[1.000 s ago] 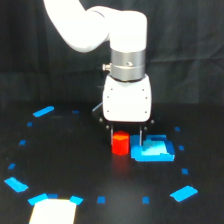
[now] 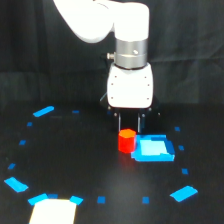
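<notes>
A small red block (image 2: 127,141) shows near the middle of the camera view, overlapping the left edge of a blue tray (image 2: 168,157) with a paler inside. My gripper (image 2: 130,125) points down just above the block, its two dark fingers showing slightly apart. Their lower ends are dark against the black table. Whether they touch the block, or whether it is lifted off the surface, cannot be made out.
Near the front left lies a cream square (image 2: 53,212). Blue tape strips (image 2: 15,185) and small blue marks are spread over the black table. Open room lies left of the block and in front of the tray.
My hand has moved a little up and to the right in the view. The red block has shifted slightly right and now overlaps the tray's left edge. The tray has stayed put.
</notes>
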